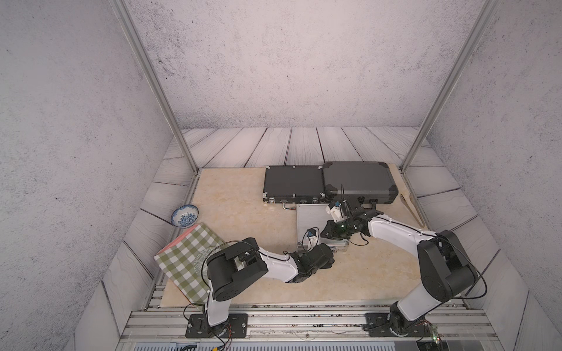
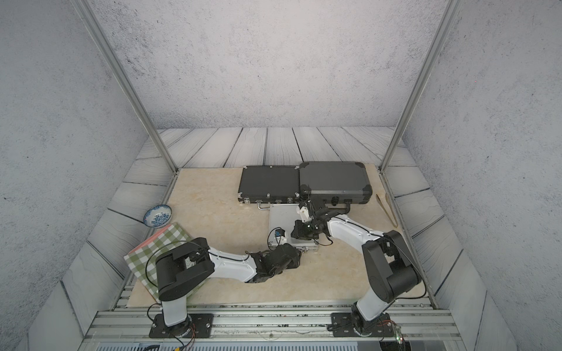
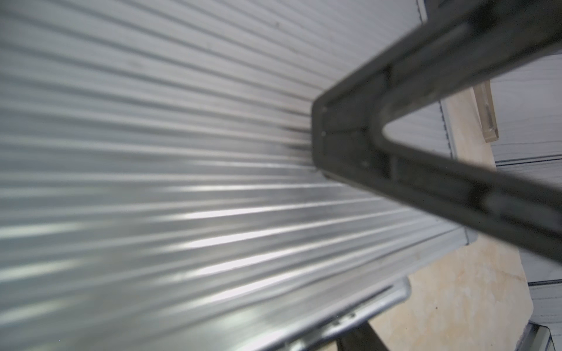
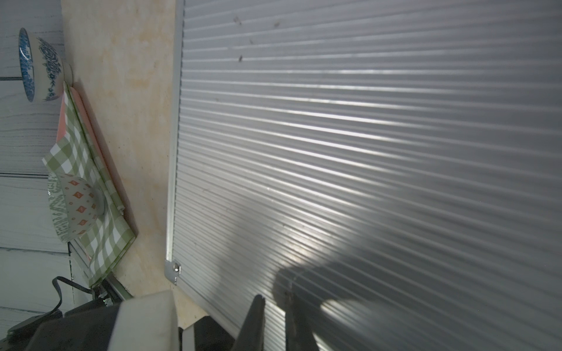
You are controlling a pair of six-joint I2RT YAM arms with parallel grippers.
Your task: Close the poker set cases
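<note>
A ribbed silver case (image 1: 310,216) with its lid down lies at the table's middle. Behind it stand a black case (image 1: 292,181) and a larger dark grey case (image 1: 358,178), both with lids down. My right gripper (image 1: 327,231) is low over the silver lid; in the right wrist view its fingertips are close together at the lid, and I cannot tell what is between them. My left gripper (image 1: 325,257) is at the silver case's front edge; in the left wrist view a finger lies against the ribbed metal, and its opening is hard to see.
A blue-patterned bowl (image 1: 184,215) and a green checked cloth (image 1: 181,263) are on the left. A wooden utensil (image 1: 412,207) lies at the right edge. The table (image 1: 228,193) is clear at the back left.
</note>
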